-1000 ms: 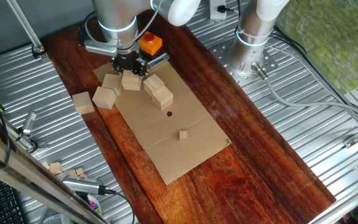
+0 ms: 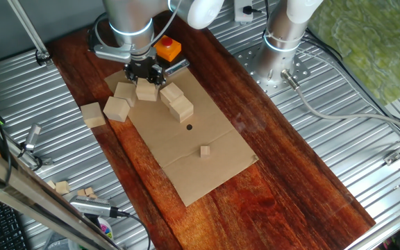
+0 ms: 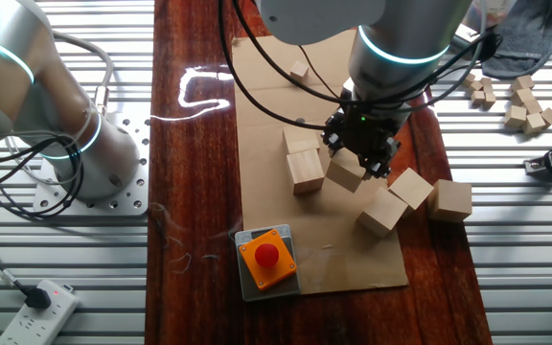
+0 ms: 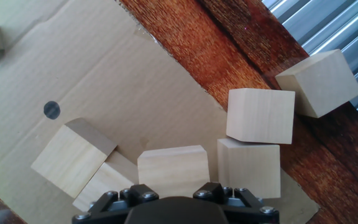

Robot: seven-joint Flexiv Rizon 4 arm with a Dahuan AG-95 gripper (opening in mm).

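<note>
My gripper is shut on a pale wooden block (image 4: 173,169), with one finger at each side of it. In exterior view 2 the held block (image 3: 346,171) shows just below the gripper (image 3: 360,144); its clearance above the cardboard is hard to judge. On one side, two wooden blocks (image 4: 73,158) touch each other, close to the held one. Across from them stand two more blocks (image 4: 261,116) in contact, with another block (image 4: 321,84) beside them on the wood. The fingertips are partly hidden by the gripper's body.
A brown cardboard sheet (image 2: 186,163) lies on the dark wooden board (image 2: 283,184). It bears a small cube (image 2: 205,151) and a black spot (image 2: 189,127); its far part is open. An orange box with a red button (image 3: 267,256) stands near the sheet's edge.
</note>
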